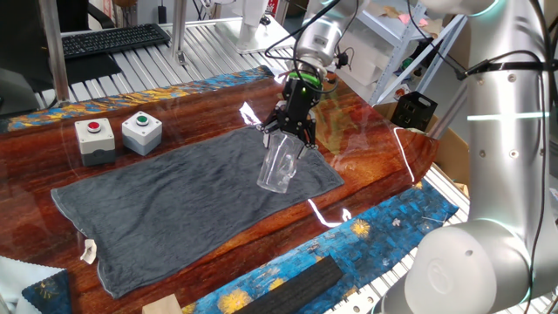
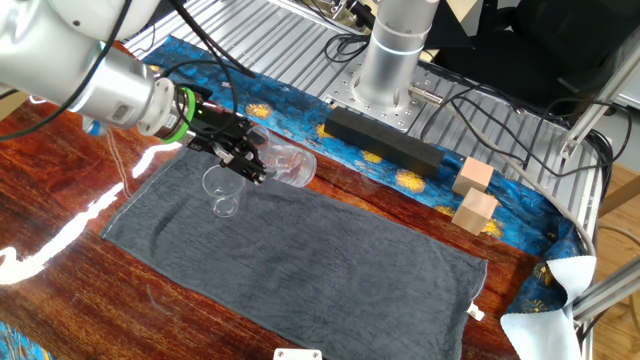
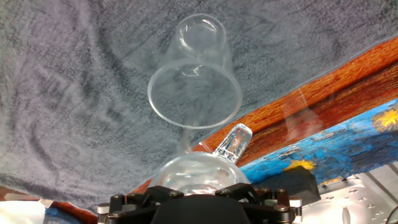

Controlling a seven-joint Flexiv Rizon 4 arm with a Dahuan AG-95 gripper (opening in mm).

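My gripper [image 2: 250, 163] is shut on a clear mug [image 2: 291, 164] with a handle, held tilted above the towel's edge. In the wrist view the mug [image 3: 200, 171] lies between the black fingers, its clear handle [image 3: 235, 142] sticking out to the upper right. A second vessel, a clear cup [image 3: 214, 53], stands upright on the grey towel [image 3: 93, 93], its open rim close to the mug. Exterior view 2 shows this cup [image 2: 223, 206] just beside the gripper. From exterior view 1 the clear shapes [image 1: 279, 166] below my gripper [image 1: 289, 133] overlap and are hard to separate.
Two button boxes, one red [image 1: 94, 141] and one green [image 1: 142, 133], stand beyond the towel. A black bar [image 2: 383, 142] and two wooden blocks [image 2: 474, 211] lie along the blue patterned cloth [image 2: 410, 181]. Most of the towel is bare.
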